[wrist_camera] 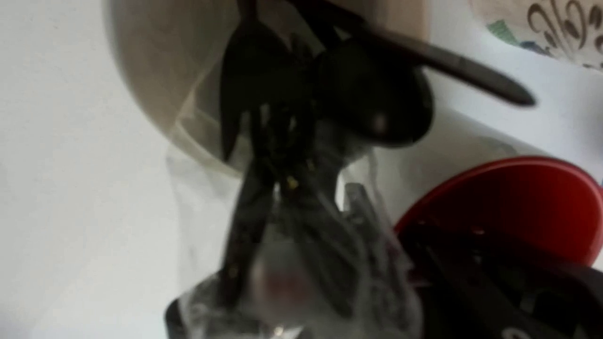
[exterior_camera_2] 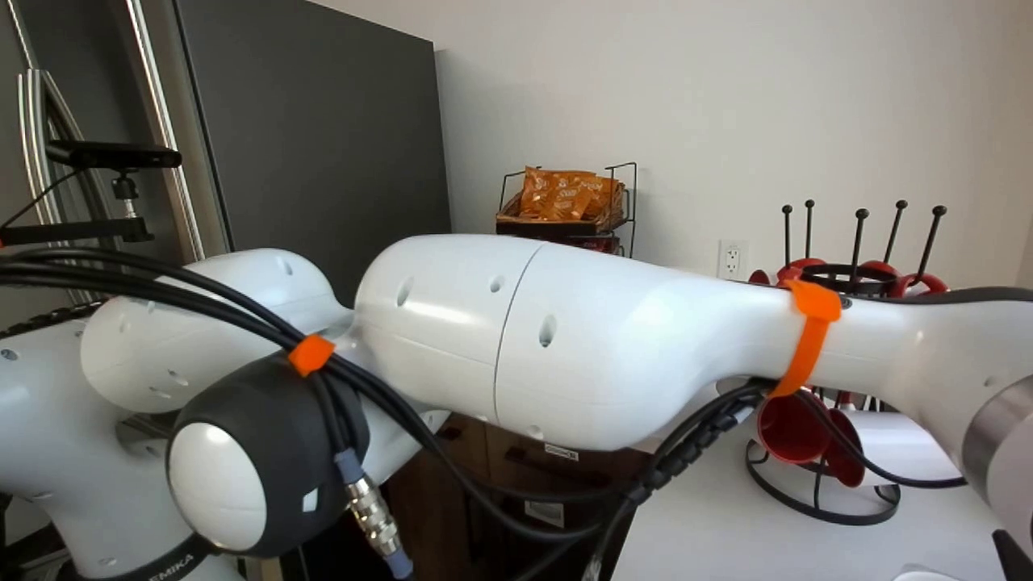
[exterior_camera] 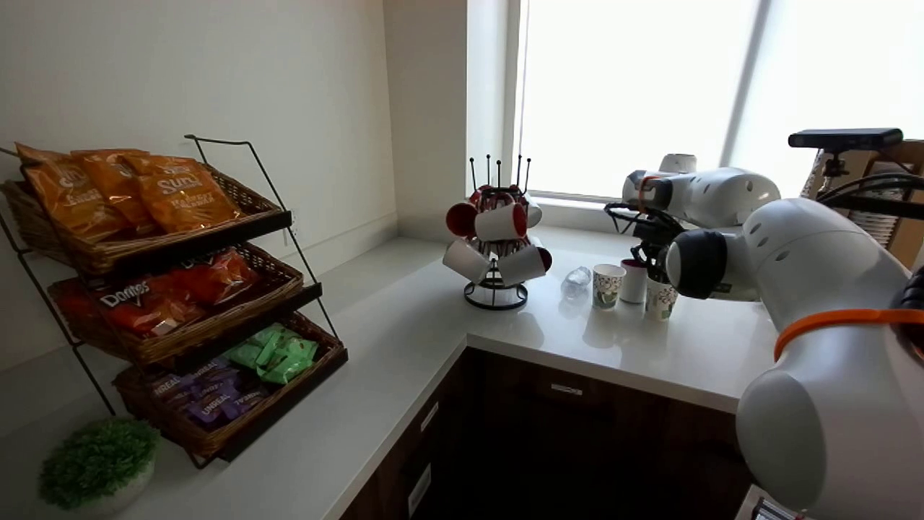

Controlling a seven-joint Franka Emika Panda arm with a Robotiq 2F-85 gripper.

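A white mug (exterior_camera: pixel 634 286) with a red inside is by the back of the cup group on the right counter. My gripper (exterior_camera: pixel 642 255) is above the cups, shut on the wrapped black utensils; the grip itself is small and dark from outside. In the wrist view the mug's red inside (wrist_camera: pixel 537 192) shows at lower right, with dark gripper parts reaching over and into it. Whether the mug's base touches the counter is hard to tell.
Patterned paper cups (exterior_camera: pixel 608 287) stand close by, with a crumpled clear item (exterior_camera: pixel 576 282) to the left. Black plastic utensils (wrist_camera: pixel 373 96) and clear wrap fill the blurred wrist view. A mug rack (exterior_camera: pixel 496 243) stands left; the counter between rack and snack shelf (exterior_camera: pixel 173 295) is clear.
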